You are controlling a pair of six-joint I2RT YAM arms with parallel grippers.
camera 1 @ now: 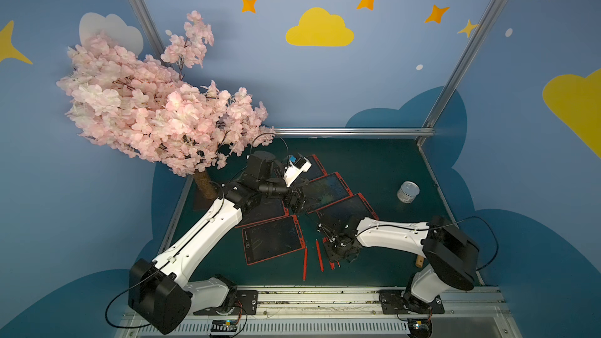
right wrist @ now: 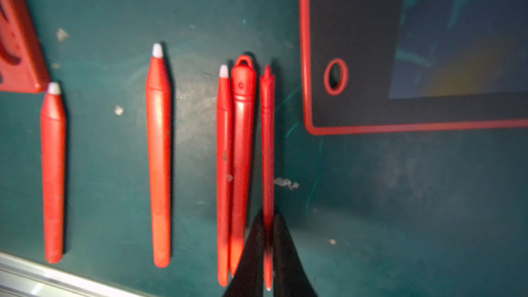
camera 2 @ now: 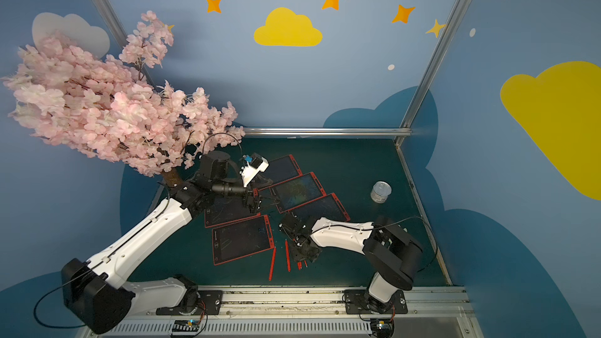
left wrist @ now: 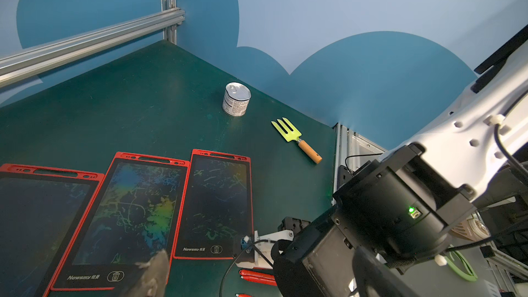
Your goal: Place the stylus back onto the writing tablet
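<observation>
Just above the table, my right gripper is shut on a red stylus (right wrist: 267,137), pinched partway along its length. Left of it lie two more styluses side by side, one with a white tip (right wrist: 223,132) and one with a looped end (right wrist: 241,143). Two others, a middle stylus (right wrist: 159,159) and a far-left stylus (right wrist: 53,170), lie apart. A red-framed tablet (right wrist: 352,107) sits to the right of the held stylus. My left gripper is raised over the tablets, its fingers spread with nothing seen between them.
Several tablets cover the table's middle, including a near-left tablet (camera 1: 273,239) and a colourful one (left wrist: 132,209). A tin can (left wrist: 236,100) and a small fork (left wrist: 297,140) stand to the right. The pink tree (camera 1: 162,100) fills the back left.
</observation>
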